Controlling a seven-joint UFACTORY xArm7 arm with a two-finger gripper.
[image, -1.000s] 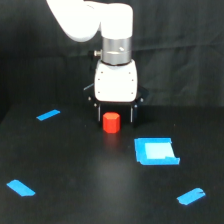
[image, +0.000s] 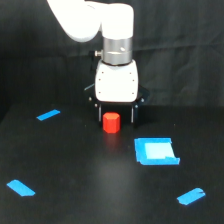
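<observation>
A small red block (image: 111, 122) stands on the black surface near the middle of the view. Directly above it, the white hand of the arm points straight down. My gripper (image: 117, 116) is open, its dark fingers spread wide. The block shows between them, nearer to the left finger, with a clear gap on the right. The dark fingertips blend into the background, so their height above the surface is hard to tell.
Right of the block lies a white square (image: 158, 151) framed by blue tape (image: 140, 155). Blue tape strips mark the surface at the left (image: 48, 115), front left (image: 20, 188) and front right (image: 191, 196). Otherwise the surface looks clear.
</observation>
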